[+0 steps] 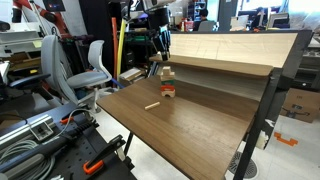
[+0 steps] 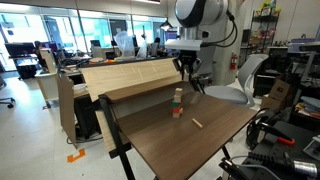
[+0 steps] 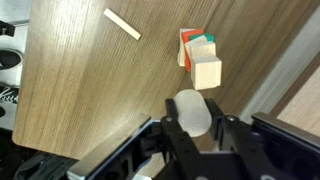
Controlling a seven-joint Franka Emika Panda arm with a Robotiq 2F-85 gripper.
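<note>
A pale, round-topped piece sits between the fingers of my gripper in the wrist view; my fingers are shut on it. Past it on the table stands a small stack of blocks, pale on top with green and red below. Exterior view 1 has the same stack near the back of the table, with my gripper raised above it. From the other side, the stack is upright below my gripper. The held piece is too small to make out in the exterior views.
A thin pale stick lies on the wooden table, left of the stack. Along the back runs a raised wooden shelf. The table's front and right are clear. A grey chair stands beyond the left edge.
</note>
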